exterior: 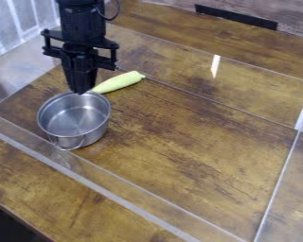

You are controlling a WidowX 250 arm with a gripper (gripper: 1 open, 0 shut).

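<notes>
My black gripper (79, 79) hangs upright just above and behind a steel pot (76, 123), at the upper left of the camera view. A pale green elongated vegetable-like object (121, 81) lies on the wooden table to the right of the gripper's tip, behind the pot. The fingertips are small and dark against the arm, so their opening and anything between them is unclear.
The wooden table (204, 161) is clear in the middle and right. Transparent panels run along the left, front and right edges. A dark slot (237, 16) is at the back.
</notes>
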